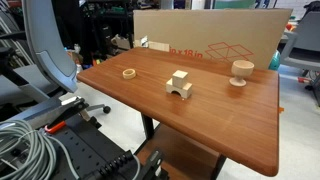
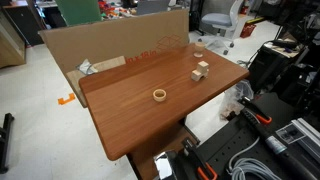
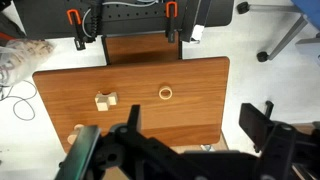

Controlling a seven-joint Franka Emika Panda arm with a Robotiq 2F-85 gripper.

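Observation:
A small pale ring [image 1: 129, 73] lies on the brown wooden table [image 1: 225, 115], apart from the other things; the ring [image 3: 166, 93] shows near the middle of the wrist view. Pale wooden blocks [image 1: 179, 84] are grouped together, with one cube on top of an arch-like piece. Farther right on the table stands a pale cup [image 1: 241, 72] on a short foot. My gripper is open high above the table, its dark fingers wide apart and nothing held. Neither exterior view shows the fingers clearly.
A long cardboard panel [image 1: 205, 38] stands upright along one table edge. Coiled grey cable [image 1: 25, 150] lies on the dark bench beside the table. Much of the tabletop is bare, with wide clear room around the ring.

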